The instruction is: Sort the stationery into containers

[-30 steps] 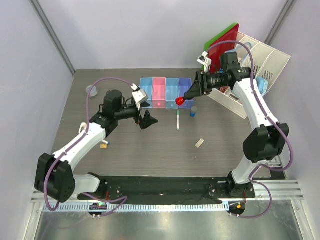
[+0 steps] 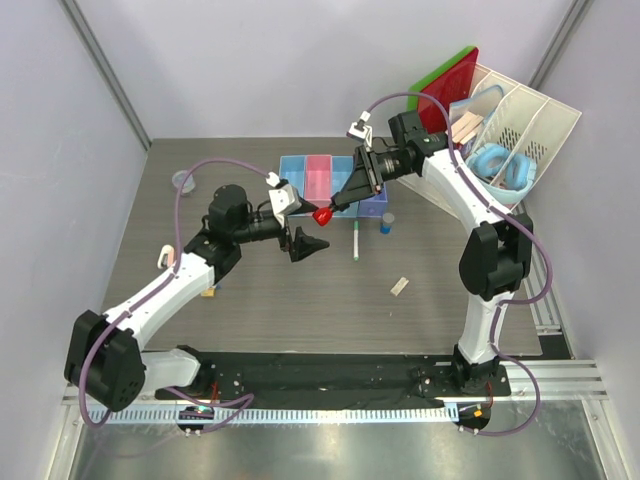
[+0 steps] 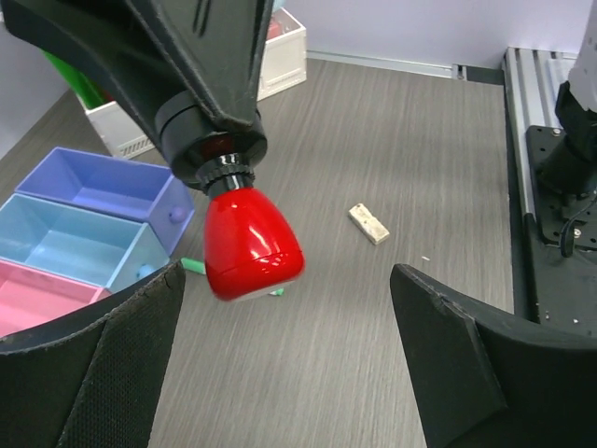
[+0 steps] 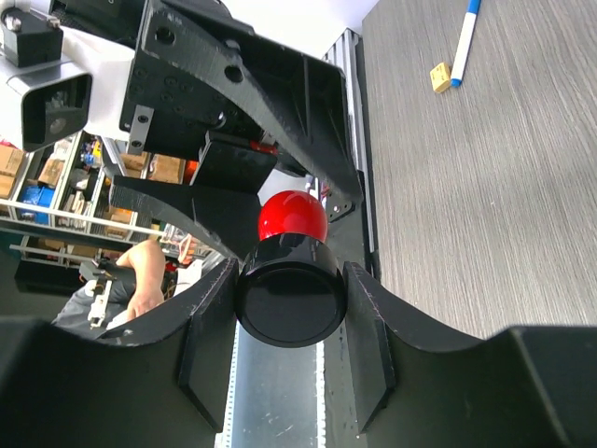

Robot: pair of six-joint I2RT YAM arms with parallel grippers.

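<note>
My right gripper is shut on a dark cylindrical item with a red end (image 3: 252,245), held above the table near the middle. My left gripper stands part open with the red end between its fingers' reach, not visibly gripped. The container row behind has blue (image 3: 79,243), pink (image 2: 318,180) and purple (image 3: 112,187) compartments. A green-white marker (image 2: 356,240), a blue-based small pot (image 2: 386,223) and a pale block (image 3: 368,223) lie on the table; a blue-white marker (image 4: 465,42) and yellow block (image 4: 441,78) lie at the left.
A white crate (image 2: 530,120) with boards and other items fills the back right. A clear cup (image 2: 183,180) stands at the back left. The front middle of the table (image 2: 300,310) is clear.
My right gripper has moved left with the red-ended item. My left gripper has moved slightly right and forward, so the two grippers are now close together.
</note>
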